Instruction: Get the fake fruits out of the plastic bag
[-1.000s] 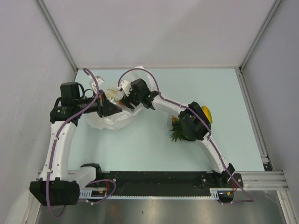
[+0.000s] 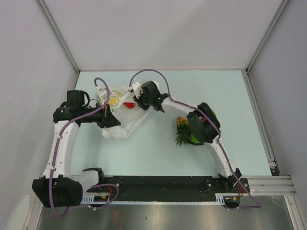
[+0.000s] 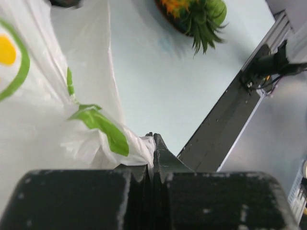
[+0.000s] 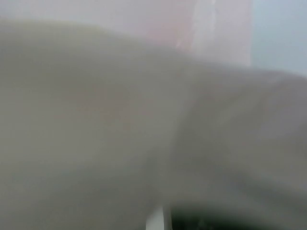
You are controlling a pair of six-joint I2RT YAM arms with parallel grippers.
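Observation:
The white plastic bag (image 2: 120, 129) lies at the left of the table, its mouth partly spread. In the left wrist view, my left gripper is shut on a gathered corner of the bag (image 3: 136, 151). My right gripper (image 2: 137, 101) reaches into the bag's right side, beside a red patch (image 2: 128, 105) that looks like a fruit inside. Blurred grey-white material fills most of the right wrist view, hiding its fingers and whatever is between them. A pineapple (image 2: 182, 134) and a green fruit (image 2: 194, 140) lie outside the bag, partly under my right arm.
Yellow (image 2: 214, 114) and red (image 2: 203, 120) fruits show around the right forearm, at the table's right side. The front middle and far right of the table are bare. A black rail (image 2: 158, 184) runs along the front edge.
The right gripper went right. My left gripper has shifted slightly down and right with the bag corner. The bag's printed side and a red patch show more clearly now.

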